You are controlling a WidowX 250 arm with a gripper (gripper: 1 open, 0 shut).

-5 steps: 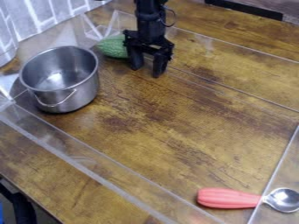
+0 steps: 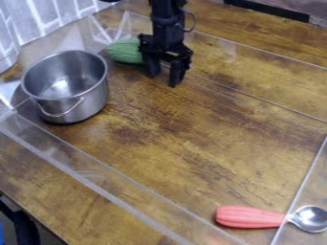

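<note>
A black gripper [image 2: 165, 59] reaches down from the top centre to the wooden table, beside a green vegetable-like object [image 2: 125, 51] that lies just left of and partly behind it. The gripper's dark fingers stand low near the object; whether they are apart or touch it is hard to tell. A steel pot [image 2: 64, 86] stands at the left. A scoop with a pink handle [image 2: 250, 216] and a metal bowl end lies at the front right.
Clear plastic barriers run along the left and right sides of the wooden tabletop [image 2: 179, 134]. The middle and front of the table between pot and scoop are free.
</note>
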